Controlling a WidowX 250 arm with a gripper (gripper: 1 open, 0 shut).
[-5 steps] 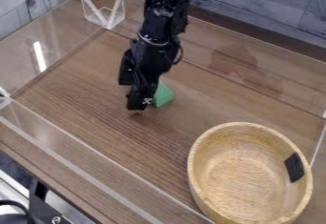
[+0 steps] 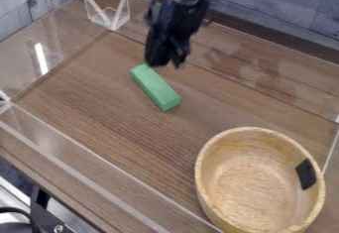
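Observation:
A green rectangular block [image 2: 155,86] lies flat on the wooden table, left of centre. The dark robot arm reaches in from the top, blurred by motion, with its gripper [image 2: 165,54] above and behind the block, apart from it. The fingers are too blurred to make out what, if anything, is between them.
A round pale wooden bowl [image 2: 255,182] with a black handle patch fills the lower right. A white wire-like holder [image 2: 107,9] stands at the back left, and another white piece is at the left edge. The middle of the table is clear around the block.
The arm has lifted up and away toward the back, blurring as it moves. The green block, earlier mostly hidden behind the gripper, is now fully visible.

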